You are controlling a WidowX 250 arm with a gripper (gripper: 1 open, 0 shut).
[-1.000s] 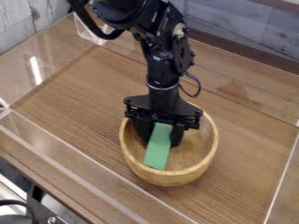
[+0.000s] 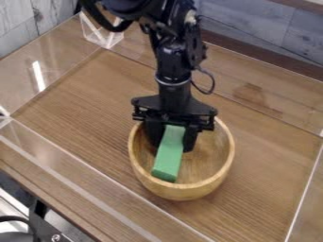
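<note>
A light wooden bowl [image 2: 206, 175] sits on the table near the front centre. Inside it, a green oblong object [image 2: 167, 158] leans at a slant. My black gripper [image 2: 173, 128] reaches down over the bowl's back half and is shut on the upper end of the green object. The fingertips are dark and partly hidden against the object and the bowl's shadowed inside.
The wooden table [image 2: 70, 113] is clear to the left and right of the bowl. A clear plastic item [image 2: 104, 17] lies at the back left. A dark cable [image 2: 13, 222] shows at the bottom-left corner.
My gripper has risen slightly, and the green object's top has shifted a little up with it. The bowl stays about where it was.
</note>
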